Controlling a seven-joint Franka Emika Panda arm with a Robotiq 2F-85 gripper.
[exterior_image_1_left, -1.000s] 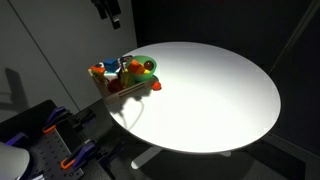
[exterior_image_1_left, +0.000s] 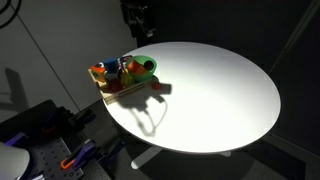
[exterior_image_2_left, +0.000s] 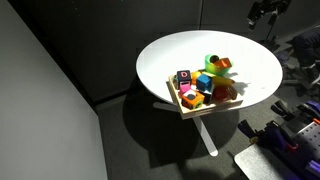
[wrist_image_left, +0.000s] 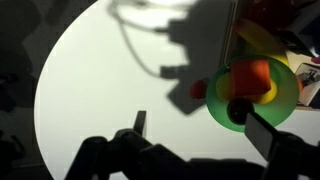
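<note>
High above the white table hangs my gripper (exterior_image_1_left: 141, 38), open, with nothing between its fingers. A green bowl (wrist_image_left: 283, 110) holds an orange block (wrist_image_left: 250, 77), something yellow and a dark round item (wrist_image_left: 239, 110). Touching or close beside the bowl is a wooden tray (exterior_image_2_left: 212, 107) of toys, among them a blue block (exterior_image_2_left: 204, 81), an orange block (exterior_image_2_left: 193, 99) and a dark-faced cube (exterior_image_2_left: 183, 76). A small red item (wrist_image_left: 199, 89) lies on the tabletop just outside the bowl. In the wrist view the bowl sits to the right, partly behind a finger.
The round white table (exterior_image_1_left: 215, 100) is bare across its middle and far side. The tray stands near the table's edge. The arm's shadow falls over the tabletop. Dark floor surrounds the table.
My gripper has moved to the right and lower in exterior view 1, from over the tray's left toward the bowl's side. The bowl, tray and toys appear unmoved.
</note>
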